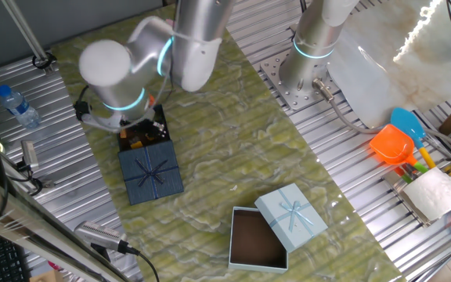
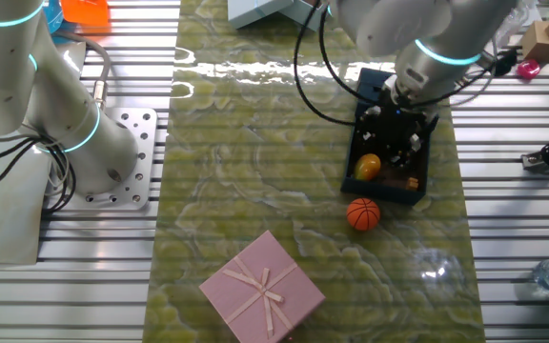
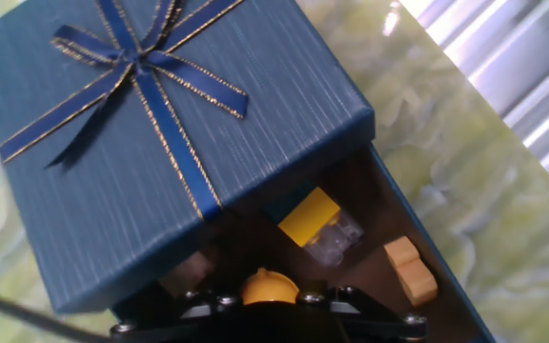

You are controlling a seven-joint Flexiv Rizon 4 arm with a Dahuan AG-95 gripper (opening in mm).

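Note:
My gripper [image 2: 392, 128] hangs over the uncovered end of a dark blue box [image 2: 351, 157]. Its fingers [image 3: 370, 314] look spread at the bottom of the wrist view, with a yellow-orange fruit held between them. The yellow-orange, mango-like fruit [image 2: 368, 168] is held in the box; in the wrist view its rounded top [image 3: 269, 284] shows in the finger gap. Nearby in the box are a yellow-and-clear block [image 3: 317, 223] and a small wooden piece [image 3: 411, 271]. The blue lid [image 1: 151, 168], with its ribbon bow, covers the other end. The arm partly hides the interior.
An orange ball [image 2: 363, 214] sits just outside the box. A pink gift box [image 2: 262, 289] stands apart on the green mat. An empty light blue box [image 1: 241, 266] has its lid [image 1: 292, 215] leaning beside it. The mat's middle is clear; my arm's base [image 1: 297, 82] stands behind.

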